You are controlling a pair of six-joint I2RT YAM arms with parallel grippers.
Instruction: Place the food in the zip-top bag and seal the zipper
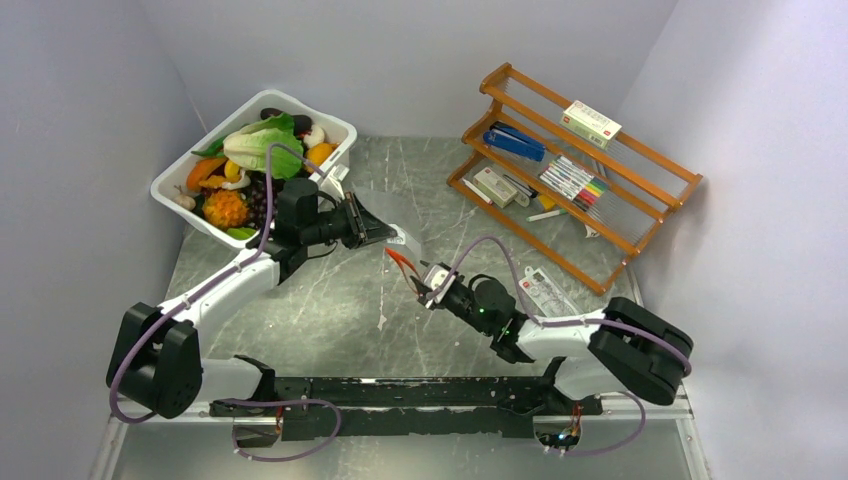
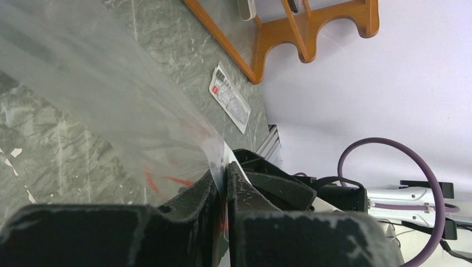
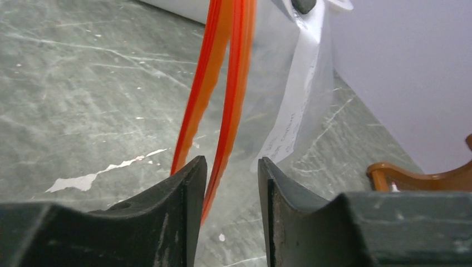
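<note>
A clear zip bag (image 1: 404, 240) with an orange-red zipper (image 3: 234, 111) and a white label strip hangs from my left gripper (image 1: 382, 230), which is shut on it. Its two zipper strips stand slightly apart at the lower end in the right wrist view. My right gripper (image 1: 428, 288) is at the zipper end, its fingers part open on either side of the hanging bag's lower edge, with one finger beside the red strip. The food fills a white bin (image 1: 168, 195) at the back left: lettuce (image 1: 250, 150), gourds and other vegetables.
A wooden rack (image 1: 600, 270) with boxes, markers and a blue tool stands at the back right. A flat printed packet (image 2: 228, 97) lies by the right arm. The grey table's front middle is clear.
</note>
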